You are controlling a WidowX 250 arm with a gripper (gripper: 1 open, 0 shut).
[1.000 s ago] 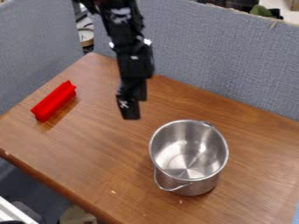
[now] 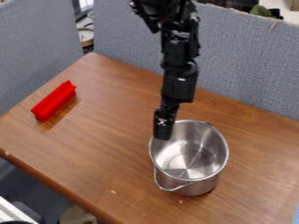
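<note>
The black robot arm comes down from the top centre, and its gripper (image 2: pixel 165 127) hangs at the back-left rim of a steel pot (image 2: pixel 197 162) with a wire handle. The fingertips overlap the pot's rim in this view; whether they touch it is unclear. The gripper is open, though the gap between its fingers is hard to see. A red elongated object (image 2: pixel 54 101) lies on the wooden table (image 2: pixel 93 149) at the left.
Grey padded panels (image 2: pixel 246 70) border the table at the back and left. The middle and front left of the table are clear. Assorted items lie beyond the edges at lower left and top right.
The arm and gripper have moved right and downward, from over the open table to the pot's rim. The pot and red object have not moved.
</note>
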